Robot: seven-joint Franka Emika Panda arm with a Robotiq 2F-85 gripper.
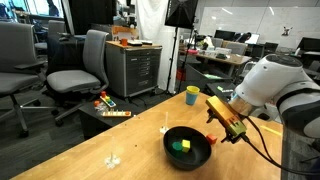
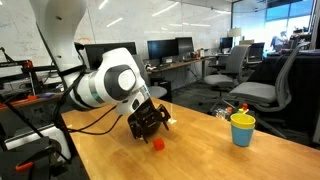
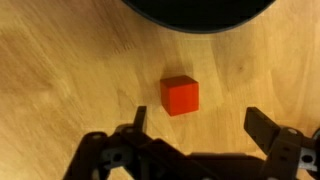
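A red cube [image 3: 180, 95] lies on the wooden table, just outside the rim of a black bowl [image 3: 200, 14] in the wrist view. The same red cube [image 2: 158, 144] shows near the arm in exterior view 2. Over the table my gripper stands open, its two fingers apart on either side of the cube's line, nothing between them. Inside the bowl [image 1: 170, 152] rest a yellow block [image 1: 186, 145] and a green block [image 1: 177, 146]. From exterior view 1 the gripper [image 1: 225, 140] is close to the red cube [image 1: 211, 138], right of the bowl.
A yellow and blue cup [image 2: 242, 130] stands farther along the table, well clear of the arm. A small white item [image 1: 112, 160] lies on the left of the tabletop. Much of the table's left side is free. A cable loops by the arm.
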